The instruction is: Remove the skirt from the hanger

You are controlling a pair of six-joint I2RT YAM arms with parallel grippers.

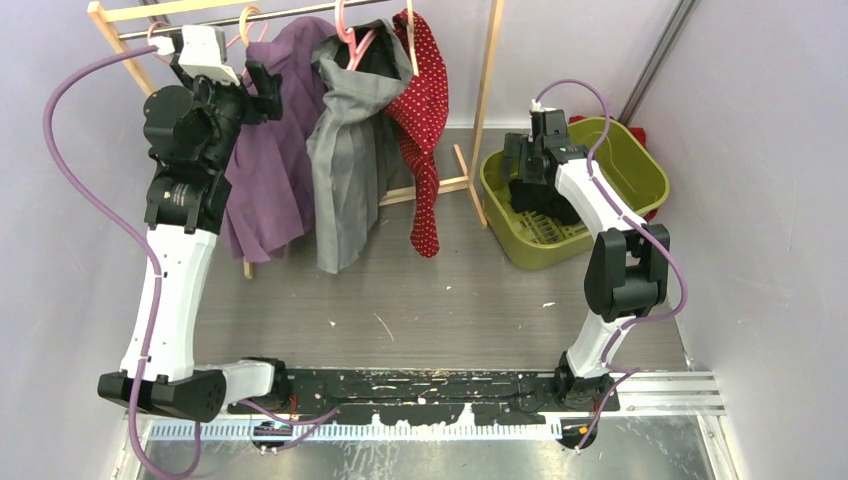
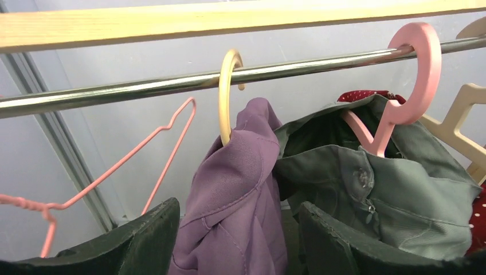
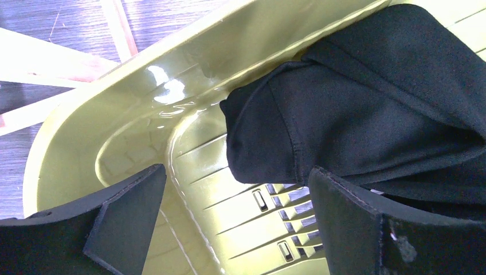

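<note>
A purple garment [image 1: 285, 150], probably the skirt, hangs from a yellow hanger [image 2: 224, 97] on the rack's metal rail. In the left wrist view the purple skirt [image 2: 229, 189] stands bunched between the fingers of my left gripper. Those fingers are parted, with a gap showing between the cloth and the right finger. From above, the left gripper [image 1: 266, 92] is high against the skirt's left side. My right gripper is open inside the green basket [image 3: 223, 200], and nothing sits between its fingers. The skirt's lower part is out of the left wrist view.
Right of the skirt hang a grey garment [image 1: 345, 150] on a pink hanger [image 2: 421, 74] and a red dotted garment [image 1: 425, 130]. An empty pink wire hanger [image 2: 123, 160] is at the left. Black cloth [image 3: 355, 109] lies in the basket. Open floor lies before the rack.
</note>
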